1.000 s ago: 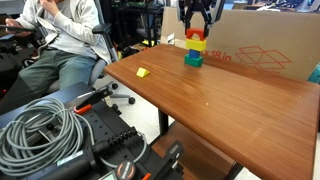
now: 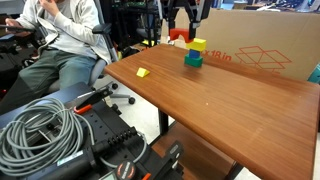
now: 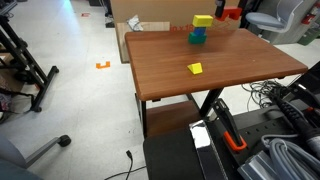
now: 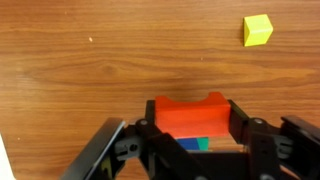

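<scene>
A red block (image 4: 192,117) is held between the fingers of my gripper, which is shut on it. In exterior view 1 the red block (image 2: 178,34) hangs just left of the top of a stack. That stack has a yellow block (image 2: 198,44) on top, a blue block (image 2: 194,53) in the middle and a green block (image 2: 193,61) on the table. From the other side, exterior view 2 shows the red block (image 3: 232,14) right of the stack, apart from it. Only slivers of blue and green show past the red block in the wrist view.
A small yellow cube (image 2: 142,72) lies alone near the left edge of the wooden table. Cardboard (image 2: 255,45) stands upright behind the table. A person (image 2: 60,35) sits off to the left. Much of the tabletop is bare.
My gripper has moved left in exterior view 1, carrying the red block from above the stack to beside its top. The stack and the small yellow cube stay put.
</scene>
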